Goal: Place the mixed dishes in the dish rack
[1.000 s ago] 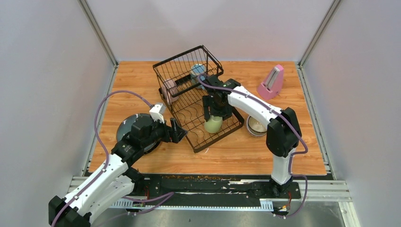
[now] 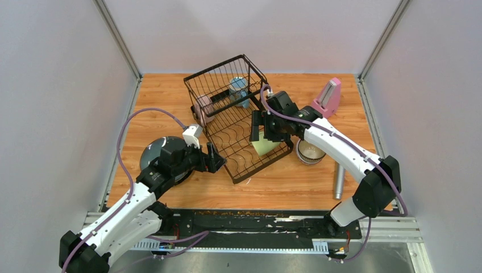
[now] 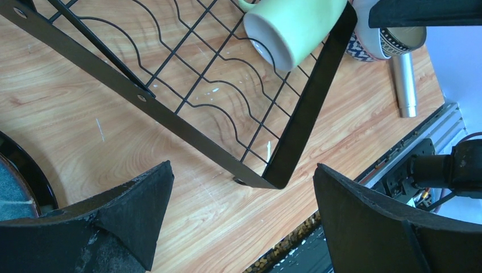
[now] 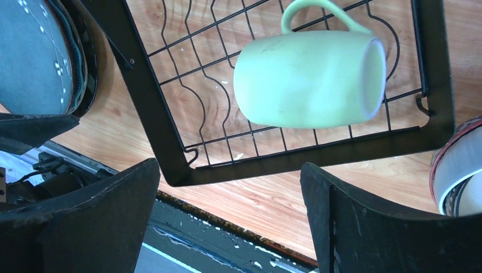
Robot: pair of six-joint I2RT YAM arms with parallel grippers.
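A mint-green mug (image 4: 301, 79) lies on its side in the lower right part of the black wire rack (image 2: 244, 170), handle toward the back. My right gripper is open over the mug and the rack's front rim, nothing between its fingers. My left gripper is open by the rack's left front corner, also empty. Stacked blue plates (image 4: 31, 57) lie left of the rack. Bowls (image 2: 310, 152) are stacked right of it. A pink cup (image 2: 203, 105) and a blue cup (image 2: 239, 85) are in the rack's back basket.
A pink metronome-like object (image 2: 327, 99) stands at the back right. A silver cylinder (image 2: 339, 182) lies at the front right. Bare table (image 2: 256, 193) shows along the front edge.
My right arm has moved right and its gripper has drawn away from the green mug, which now shows more fully in the rack. The left arm is unchanged.
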